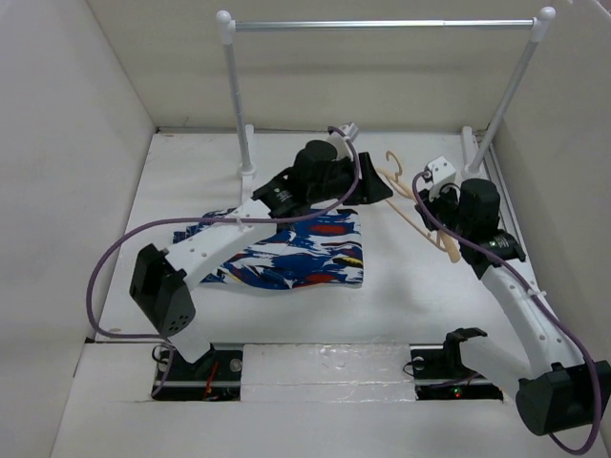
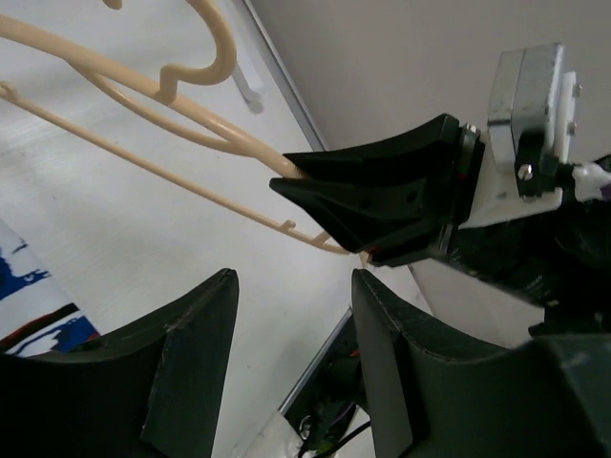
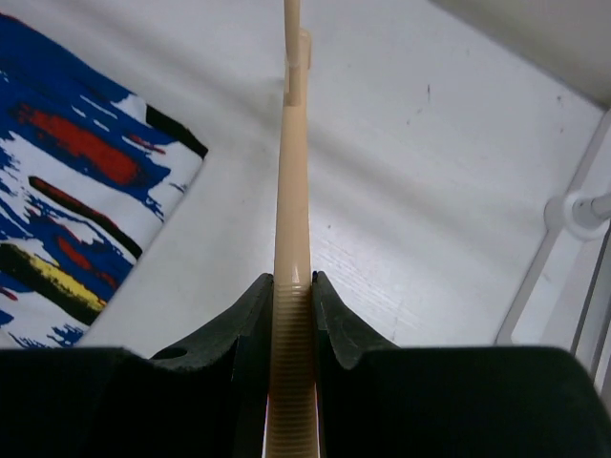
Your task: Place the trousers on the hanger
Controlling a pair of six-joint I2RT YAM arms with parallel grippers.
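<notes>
The trousers [image 1: 305, 253], blue, white and red, lie folded flat on the table, left of centre in the top view and partly under my left arm. A beige hanger [image 1: 416, 221] is held off the table to their right, with my right gripper [image 1: 441, 198] shut on one end of it. In the right wrist view the hanger [image 3: 294, 191] runs edge-on between the fingers. My left gripper [image 1: 380, 189] is open and empty, close to the hanger's far end. The left wrist view shows the hanger [image 2: 181, 105] beyond its open fingers [image 2: 205, 353].
A rail [image 1: 382, 25] on two white posts spans the back, above the table. The table [image 1: 401, 296] is clear in front and to the right of the trousers. Purple cables loop along both arms.
</notes>
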